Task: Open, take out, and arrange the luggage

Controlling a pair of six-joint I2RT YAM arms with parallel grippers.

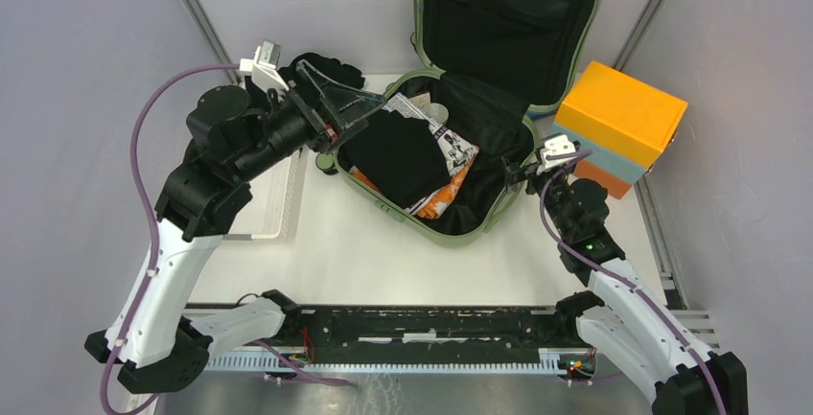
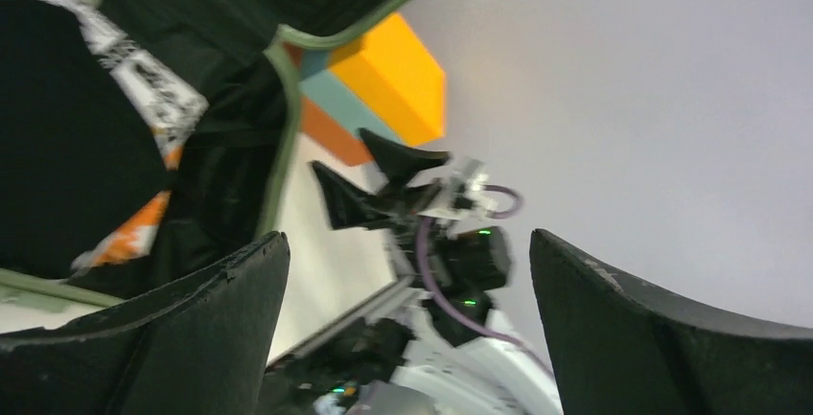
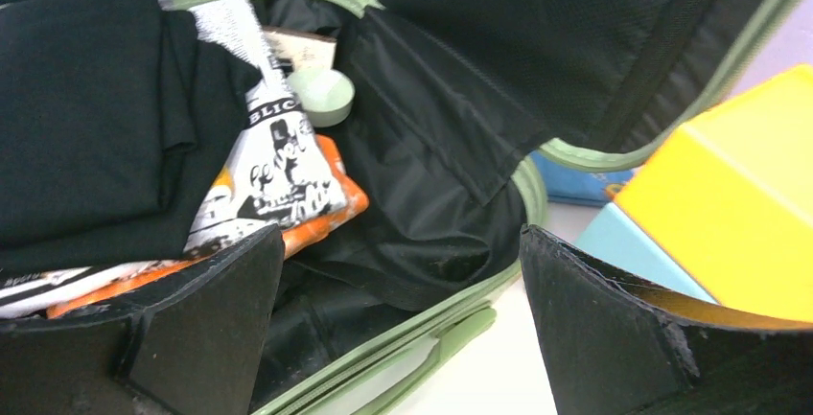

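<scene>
A green suitcase (image 1: 451,235) lies open mid-table, lid (image 1: 499,22) raised at the back. Inside are folded black clothing (image 1: 398,156), a white printed cloth (image 3: 288,175), orange fabric (image 1: 439,202), a small round pale-green container (image 3: 321,99) and a beige item (image 3: 297,46). My left gripper (image 1: 353,108) hangs open above the case's left part; its view (image 2: 412,324) is blurred. My right gripper (image 1: 522,168) stands open by the case's right rim, nothing between its fingers in its wrist view.
Stacked yellow, blue and orange boxes (image 1: 623,113) stand at the right. A white basket (image 1: 273,209) sits at the left, partly hidden by my left arm, with dark cloth (image 1: 326,65) behind. The front table is clear.
</scene>
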